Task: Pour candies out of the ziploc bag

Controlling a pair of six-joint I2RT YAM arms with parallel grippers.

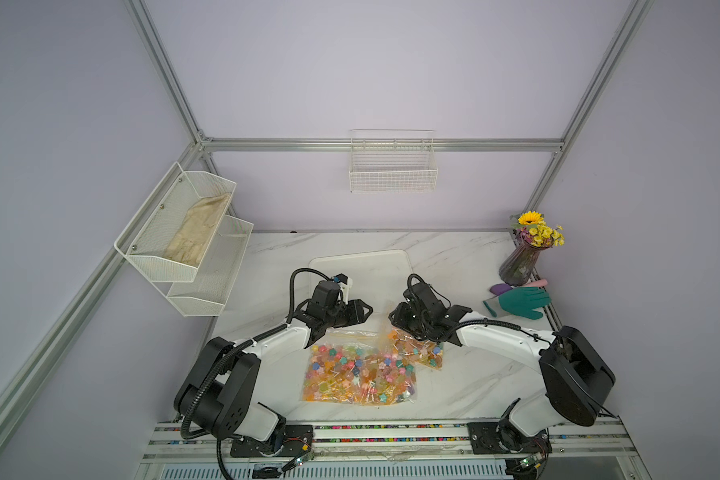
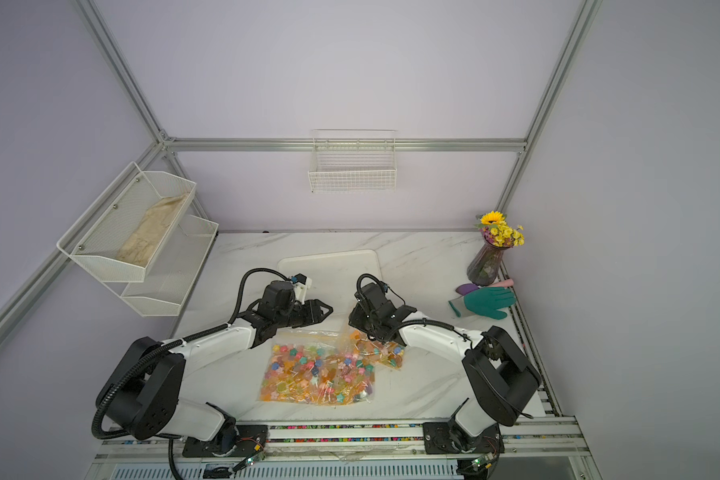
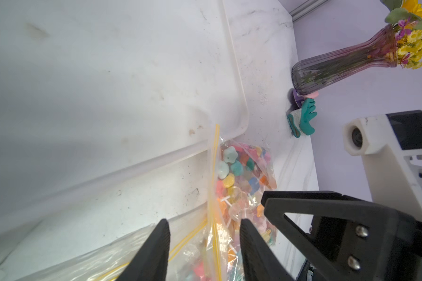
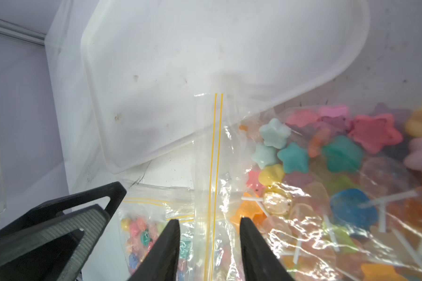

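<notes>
A clear ziploc bag of candies [image 1: 428,352] lies at the right, its yellow zip edge [image 4: 213,154] toward the left and its far corner over the tray's rim. Two more bags of candies [image 1: 336,372] lie flat, overlapping side by side, in front of both arms. My right gripper is open above the right bag's zip strip, with the strip visible between its fingers. Open as well, my left gripper hangs left of that bag; whether it touches the plastic I cannot tell. The shallow white tray [image 1: 360,262] behind them looks empty.
A vase of flowers [image 1: 521,260] and a teal glove [image 1: 524,302] stand at the table's right edge. White wire baskets [image 1: 188,272] hang on the left wall. Table space is clear right of the tray.
</notes>
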